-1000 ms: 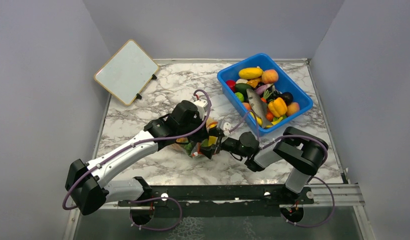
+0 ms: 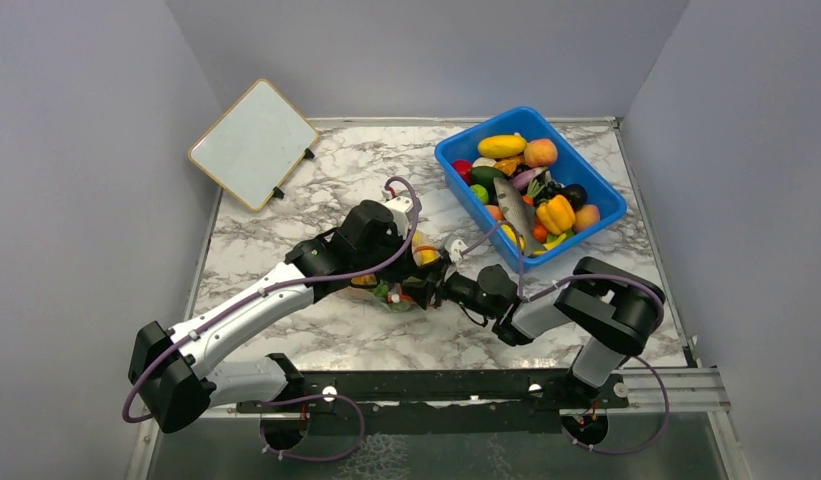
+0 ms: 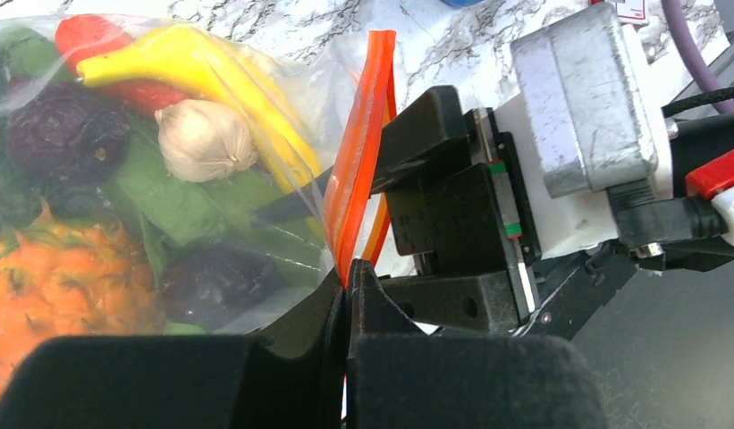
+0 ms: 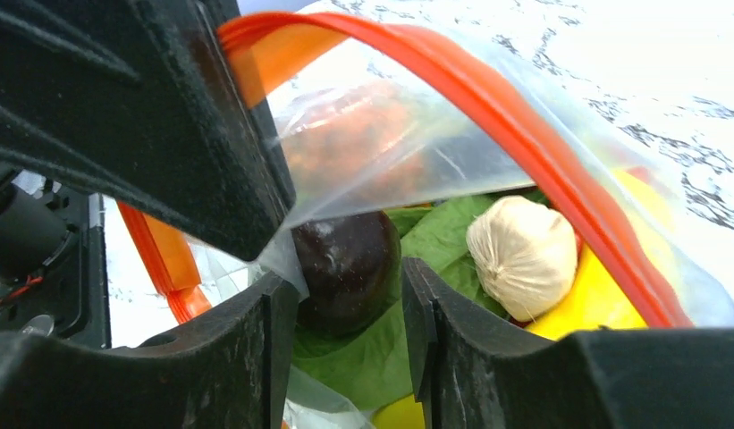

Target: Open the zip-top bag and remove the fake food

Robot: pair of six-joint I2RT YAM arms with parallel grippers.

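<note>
The clear zip top bag (image 3: pixel 296 98) holds fake food: a garlic bulb (image 3: pixel 205 140), a yellow banana-like piece (image 3: pixel 198 55), a pineapple (image 3: pixel 72 290), green leaves (image 4: pixel 367 362) and dark purple round pieces (image 4: pixel 345 268). Its orange zip edge gapes apart in the right wrist view. My left gripper is shut on that edge, the thin strip running between its fingers. My right gripper stands part open at the bag's mouth, facing the food; nothing is clearly clamped between its fingers. From above, both grippers largely cover the bag.
A blue bin (image 2: pixel 608 216) full of fake fruit and vegetables stands at the back right. At the back left is a small whiteboard (image 2: pixel 254 145). Marble tabletop (image 2: pixel 361 165) lies clear between them and along the front.
My right arm moved slightly to the right. A yellow piece seen at its fingers a second ago is less visible there now. The left arm has stayed still.
</note>
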